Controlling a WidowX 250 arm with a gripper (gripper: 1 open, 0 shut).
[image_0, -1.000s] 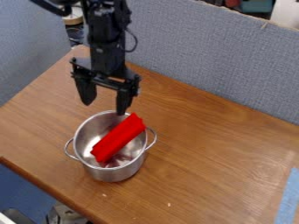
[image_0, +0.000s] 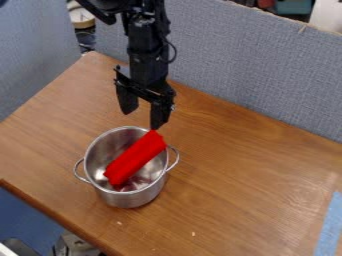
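A steel pot (image_0: 124, 194) with two side handles stands on the wooden table (image_0: 247, 180) in the lower left of the camera view. A red elongated object (image_0: 135, 158) lies diagonally inside it, its upper end at the rim. Above and behind the pot is my black gripper (image_0: 143, 108), open, with nothing seen between its fingers and apart from the red object.
Pale blue-grey walls (image_0: 247, 62) border the table at the back and left. The table right of the pot is clear. A light blue strip (image_0: 329, 225) lies at the far right edge.
My gripper has moved back, away from the viewer, and appears smaller. The pot and red object have not moved.
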